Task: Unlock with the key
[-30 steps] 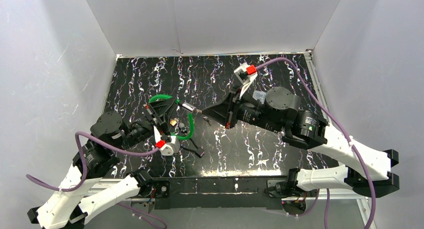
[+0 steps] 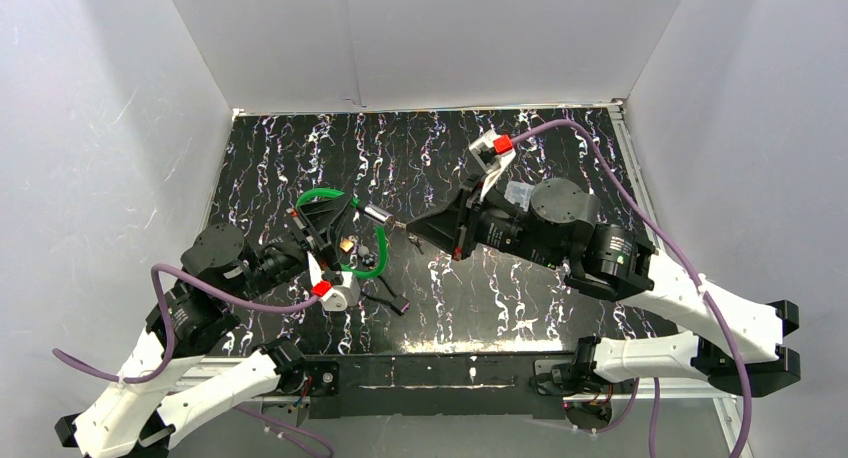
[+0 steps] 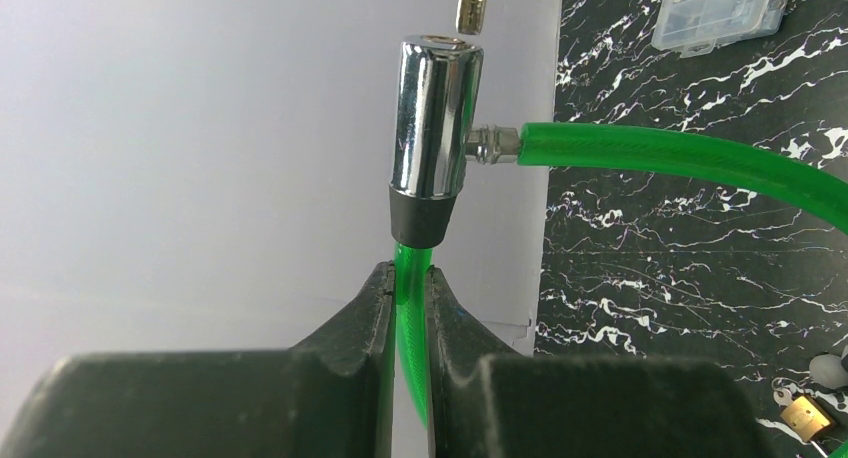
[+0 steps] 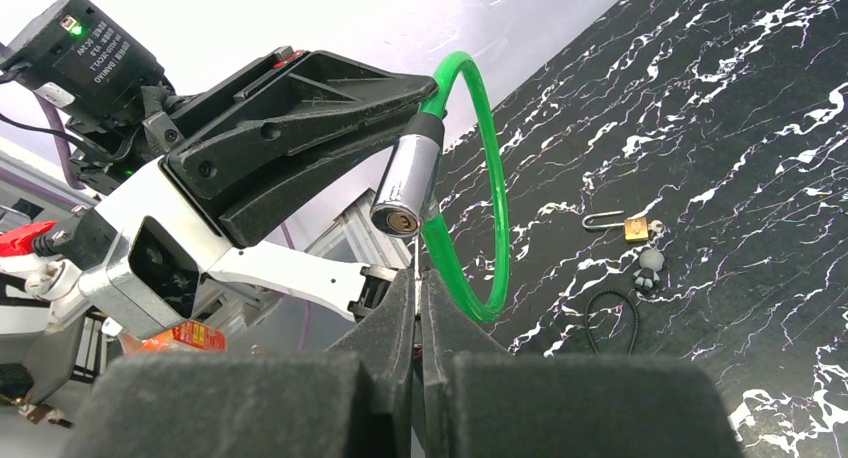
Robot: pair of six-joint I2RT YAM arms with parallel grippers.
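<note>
The cable lock has a chrome cylinder (image 3: 432, 118) and a green cable (image 3: 680, 150) that loops back into its side. My left gripper is shut on the cable just behind the black collar (image 3: 422, 218). A slim metal key (image 3: 472, 6) is held by my right gripper, which is shut on it. In the left wrist view the key's tip sits just outside the cylinder's end, a little to the right of the keyhole's centre. The right wrist view shows the keyhole (image 4: 401, 221) facing my right fingers; there the key is seen thin and edge-on.
On the black marbled table lie a brass padlock (image 4: 636, 230), a small grey figure (image 4: 649, 268) and a black cord (image 4: 612, 296). A clear plastic box (image 3: 722, 10) stands farther right. Between the grippers and table, the space is open.
Almost nothing differs. My right gripper and the key have shifted very slightly; the left gripper and the lock stay in place.
</note>
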